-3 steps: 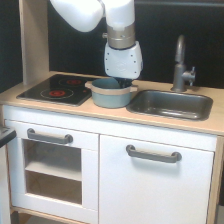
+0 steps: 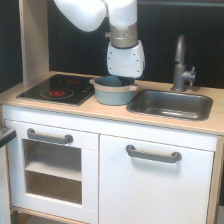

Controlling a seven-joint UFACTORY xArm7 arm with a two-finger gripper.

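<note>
A grey-green round pot (image 2: 114, 96) with a brownish rim sits at the strip of wooden counter (image 2: 200, 122) between the stove and the sink. From above, my white gripper (image 2: 127, 77) points down at the pot's back right side, its lower end at or just behind the rim. The fingertips are hidden or too small to make out, so whether they grip the pot is unclear. Whether the pot rests flat on the surface or is slightly raised cannot be told.
A black stove top (image 2: 56, 90) with red rings lies left of the pot. On the right are a dark sink (image 2: 172, 104) and a tall faucet (image 2: 181, 66). Below, the left cabinet (image 2: 52, 160) shows shelves; the right white door (image 2: 150, 185) is closed.
The arm and gripper have shifted slightly to the right. The pot has moved a little the same way, away from the stove.
</note>
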